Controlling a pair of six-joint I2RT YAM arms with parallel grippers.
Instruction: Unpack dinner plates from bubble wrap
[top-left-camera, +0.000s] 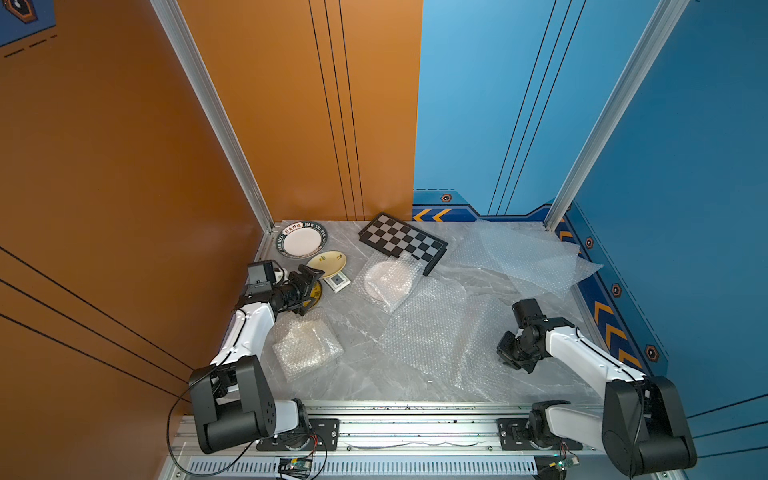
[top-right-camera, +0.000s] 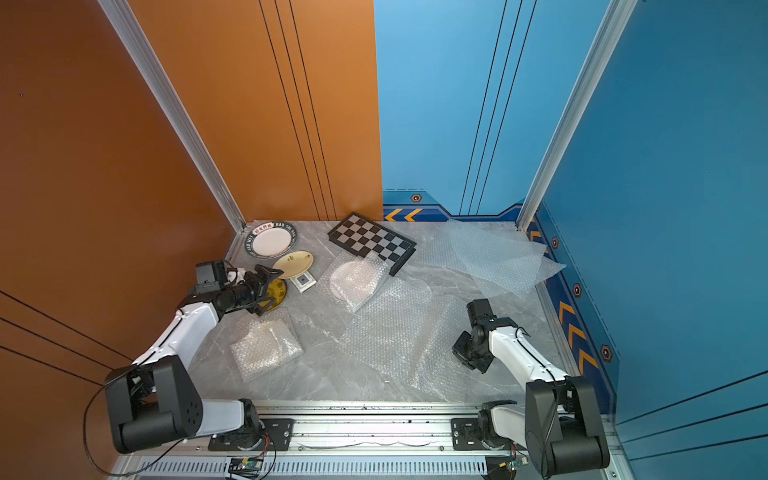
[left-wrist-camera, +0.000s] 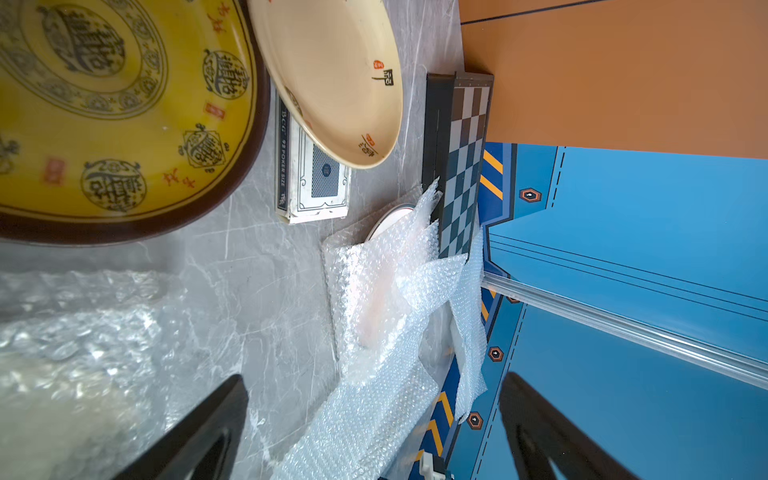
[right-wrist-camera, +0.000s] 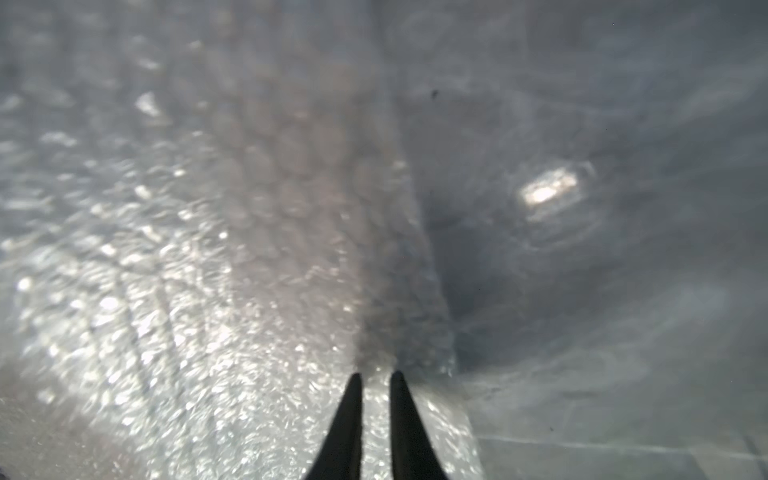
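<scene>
My left gripper (top-left-camera: 313, 291) is open above the yellow plate (left-wrist-camera: 88, 172), with nothing between its wide-set fingers (left-wrist-camera: 212, 428). A cream oval plate (left-wrist-camera: 340, 72) and a white plate with a dark patterned rim (top-left-camera: 302, 239) lie bare behind it. One wrapped bundle (top-left-camera: 307, 349) lies at the front left. Another plate, in bubble wrap (top-left-camera: 389, 280), is at the middle back. At the right, my right gripper is down at a loose bubble wrap sheet (right-wrist-camera: 216, 304), its fingertips only a narrow gap apart. Whether wrap is pinched between them cannot be made out.
A checkered board (top-left-camera: 402, 239) lies at the back, touching the wrapped plate's corner. The small card box (left-wrist-camera: 313, 176) sits partly under the cream plate. Loose bubble wrap (top-left-camera: 528, 256) covers the back right. Bare tabletop (top-left-camera: 364, 364) shows at the front middle.
</scene>
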